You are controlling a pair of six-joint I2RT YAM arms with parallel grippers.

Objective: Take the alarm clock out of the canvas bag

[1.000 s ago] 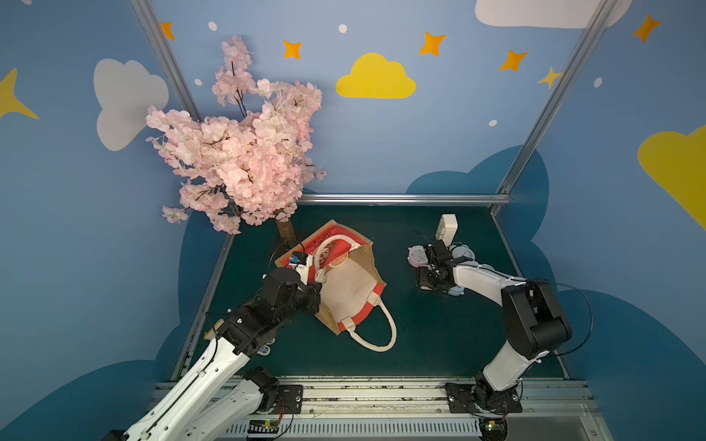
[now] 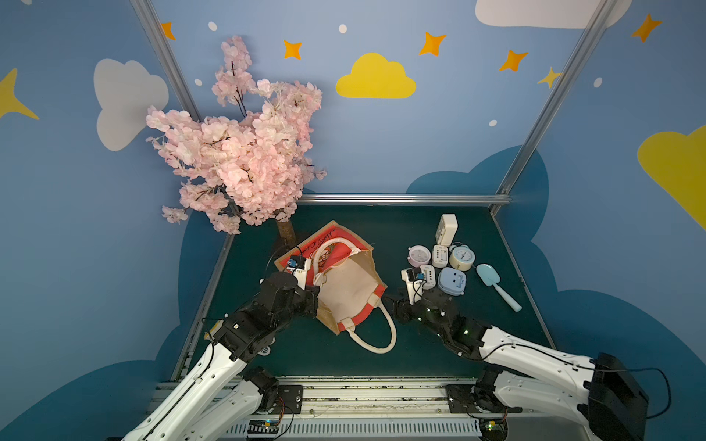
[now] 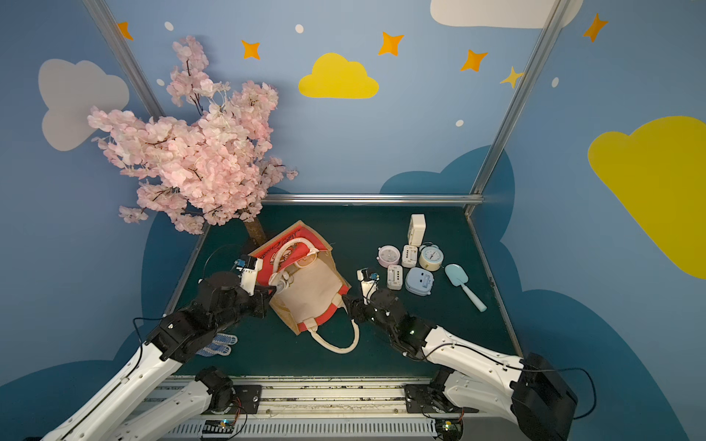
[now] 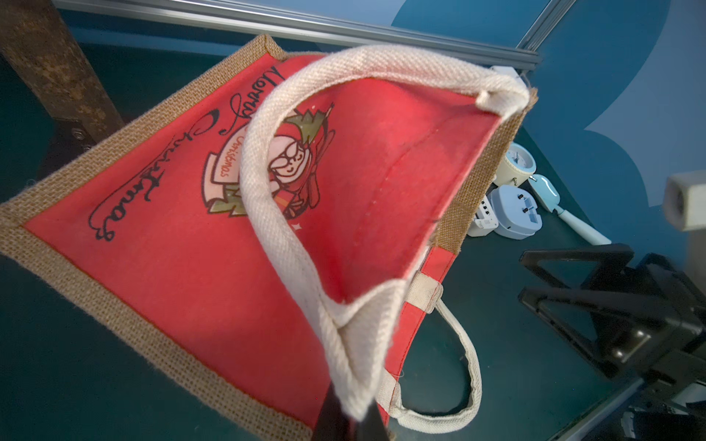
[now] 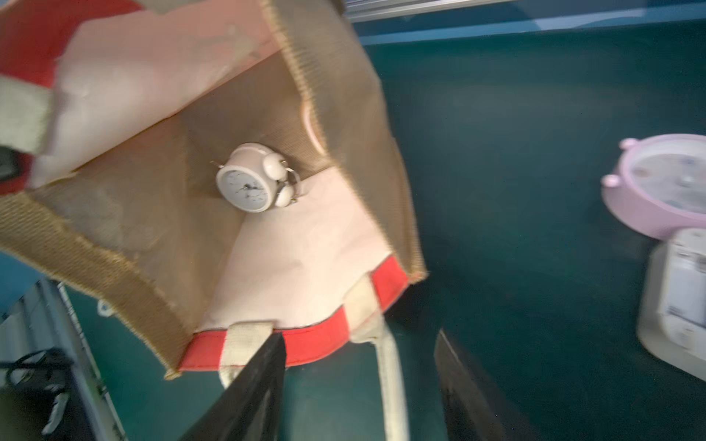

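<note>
The canvas bag (image 2: 323, 242) lies open, red with burlap edges and white rope handles. Inside it, the right wrist view shows a small white alarm clock (image 5: 246, 187) on the pale lining. My left gripper is shut on a white handle (image 4: 261, 191), lifting the bag's upper side. At the bag's right side, my right gripper stands open, pointed toward the bag's mouth with nothing between its fingers.
To the right stand a pink clock (image 2: 419, 255), a cream clock (image 2: 462, 257), a blue plug (image 2: 452, 281), several white sockets and a scoop (image 2: 500, 286). A blossom tree (image 2: 242, 154) stands at the back left.
My right arm has swung left and toward the front, away from the objects on the right to the bag's mouth. The left arm has barely moved.
</note>
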